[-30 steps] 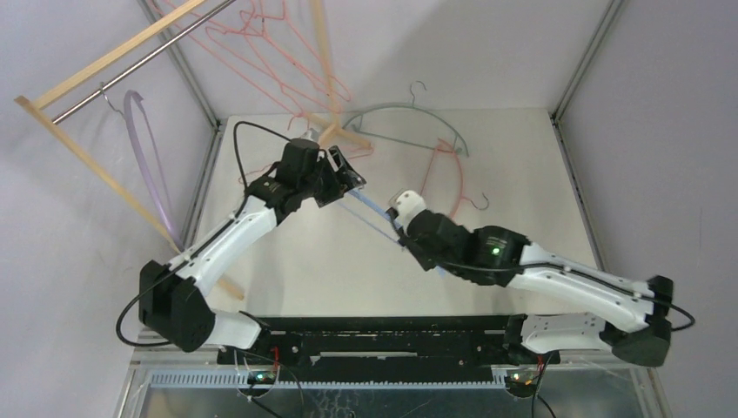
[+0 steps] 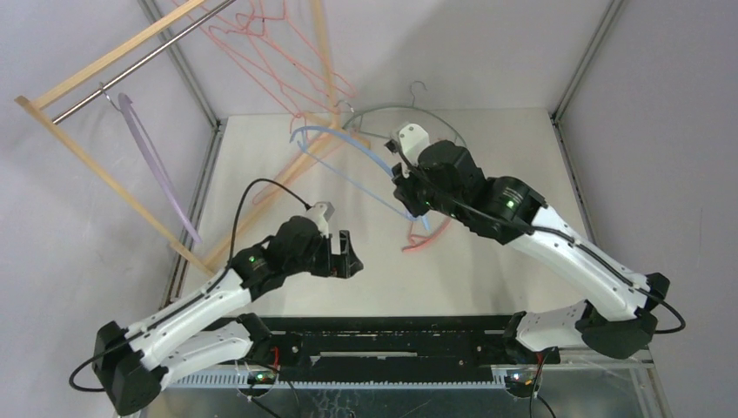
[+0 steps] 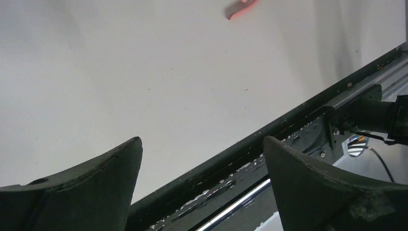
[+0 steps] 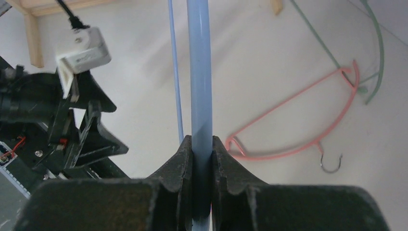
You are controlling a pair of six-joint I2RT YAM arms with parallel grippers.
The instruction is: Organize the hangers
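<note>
My right gripper is shut on a blue hanger [image 4: 199, 72], held raised above the table beside the rack. My left gripper [image 2: 339, 252] stands open and empty, lower left of the blue hanger. A purple hanger [image 2: 148, 148] hangs at the rod's near end; several pink hangers [image 2: 270, 70] hang farther along the wooden rack [image 2: 104, 178]. A pink hanger [image 4: 298, 147] and a green hanger [image 4: 377, 57] lie on the table.
The white table [image 2: 479, 287] has bare room along its front and left-middle. Grey walls close the sides and back; a black rail [image 3: 240, 151] runs along the front edge.
The right gripper has moved toward the back with the blue hanger, which is now nearer the rack. The left gripper has drawn back toward the front, away from that hanger.
</note>
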